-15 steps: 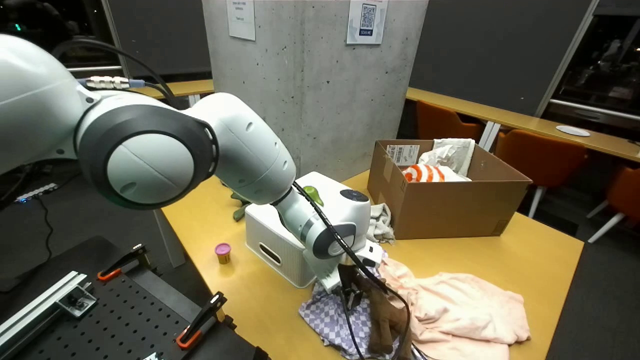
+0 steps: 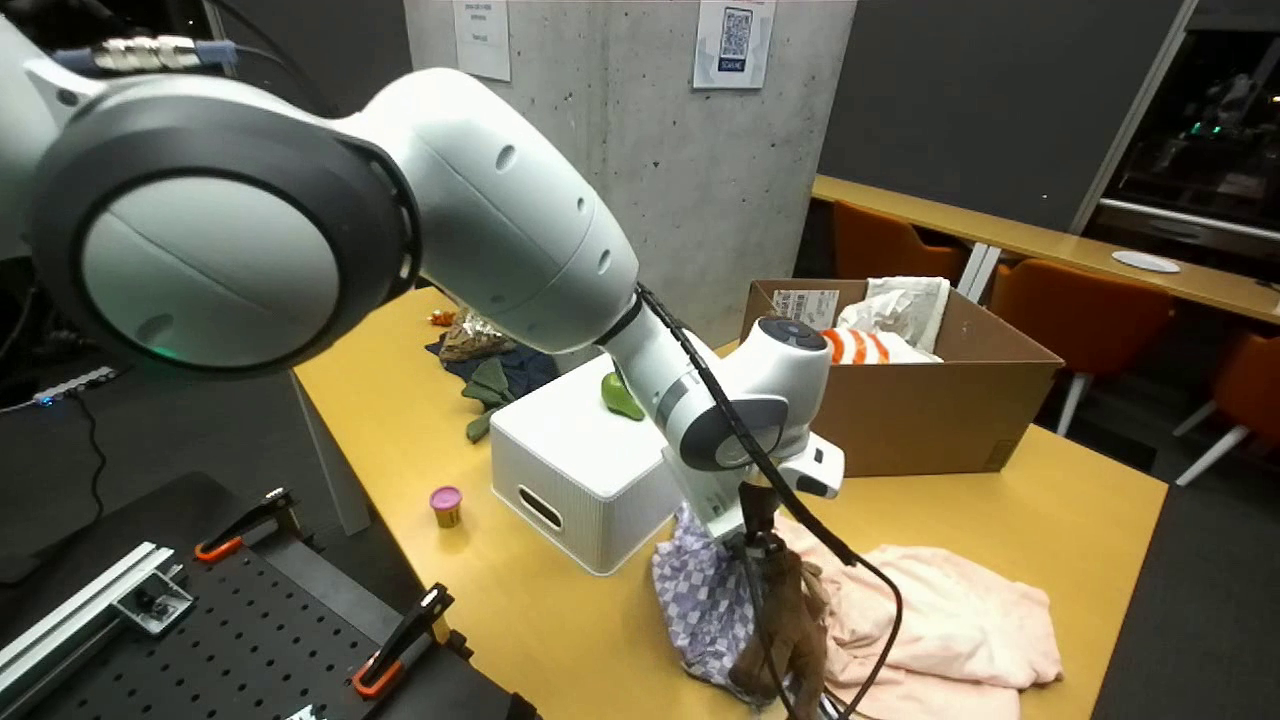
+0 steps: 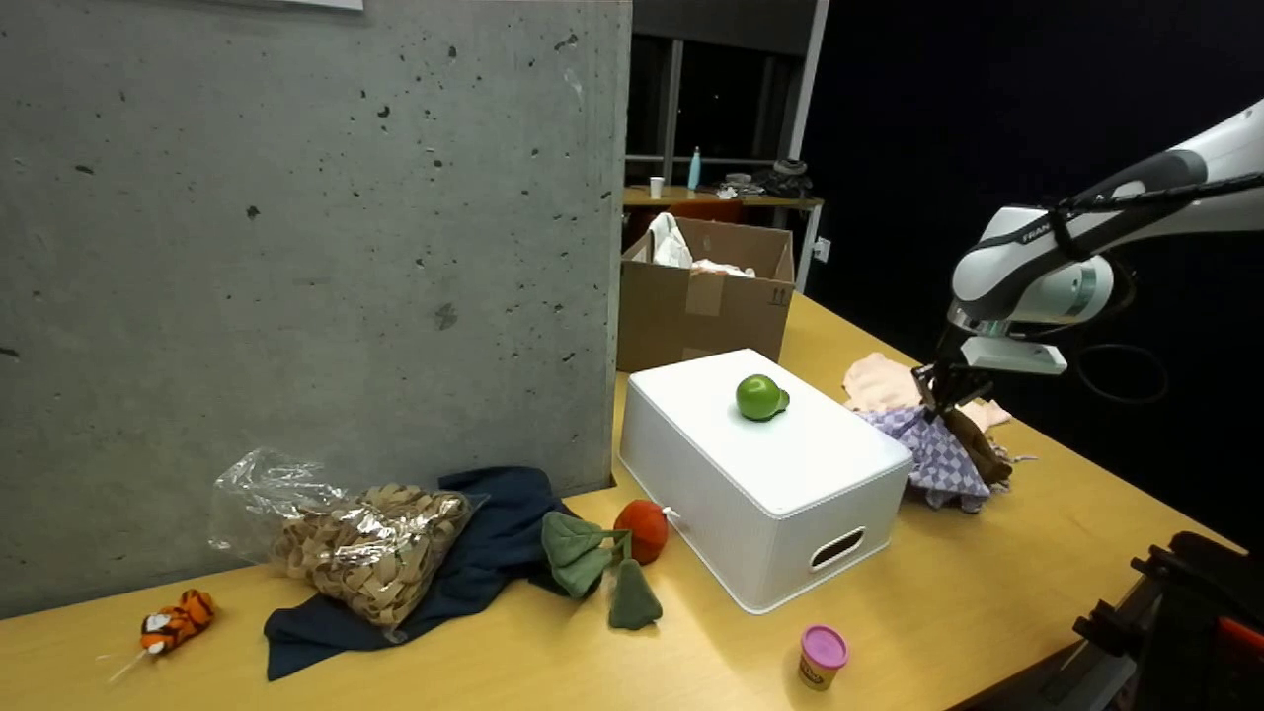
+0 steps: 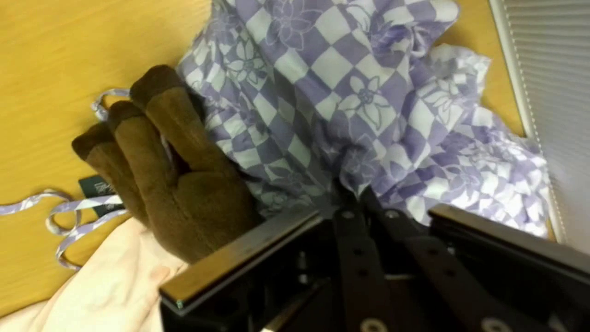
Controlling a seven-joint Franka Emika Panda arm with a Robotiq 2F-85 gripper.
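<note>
A purple-and-white checkered cloth (image 4: 354, 99) with flower outlines lies bunched on the table. My gripper points down at it, and a fold of the cloth gathers into a peak between the closed fingertips. Against the cloth rests a brown plush toy (image 4: 193, 204) with dark-tipped limbs, beside the fingers and apart from their tips. In exterior view 1 the arm hides part of the cloth (image 2: 708, 600), and the fingertips are hard to make out there. A pale pink garment (image 2: 948, 600) spreads out to the right of the toy.
The white box (image 3: 758, 462) stands close to the cloth, with a green fruit-like toy (image 3: 759, 397) on top. Behind is an open cardboard box (image 2: 924, 414) holding fabrics. A purple-lidded tub (image 2: 445, 504) stands near the table edge. Bagged brown pieces (image 3: 379, 545) lie farther off.
My arm has swung to the right in exterior view 1. The checkered cloth has been drawn the same way and bunched, and the brown toy has shifted right too.
</note>
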